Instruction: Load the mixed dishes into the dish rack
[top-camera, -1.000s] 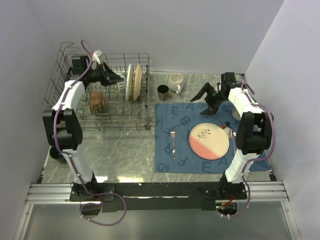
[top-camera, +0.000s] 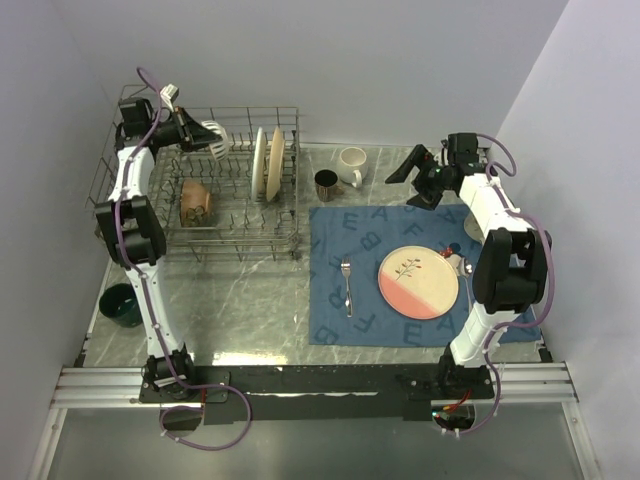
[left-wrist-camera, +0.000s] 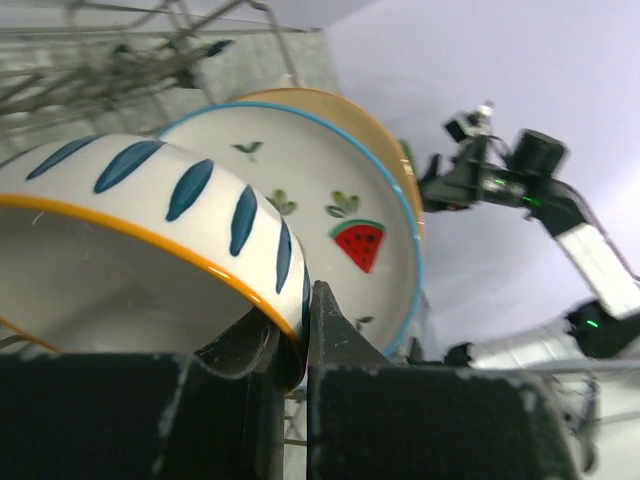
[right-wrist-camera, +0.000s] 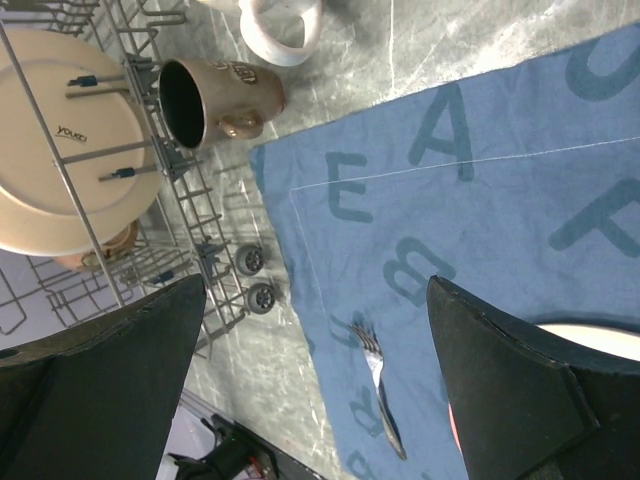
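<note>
A white bowl (left-wrist-camera: 150, 190) with blue leaf marks and an orange rim is pinched at its edge by my left gripper, which is shut on it. In the top view this bowl (top-camera: 216, 140) is tilted over the back of the wire dish rack (top-camera: 220, 243). Two plates stand upright in the rack's right part, the nearer one a white plate (left-wrist-camera: 290, 175) with a watermelon print. A brown bowl (top-camera: 197, 203) sits in the rack. My right gripper (top-camera: 407, 180) is open and empty above the blue mat's back edge.
On the blue mat (top-camera: 335, 322) lie a cream-and-pink plate (top-camera: 419, 283), a fork (top-camera: 347, 285) and a spoon (top-camera: 466, 268). Behind it stand a brown mug (top-camera: 326, 184) and a white mug (top-camera: 352, 165). A dark green bowl (top-camera: 121, 305) is at front left.
The left gripper has carried the white bowl back and left, away from the standing plates. My right gripper has shifted a little backward.
</note>
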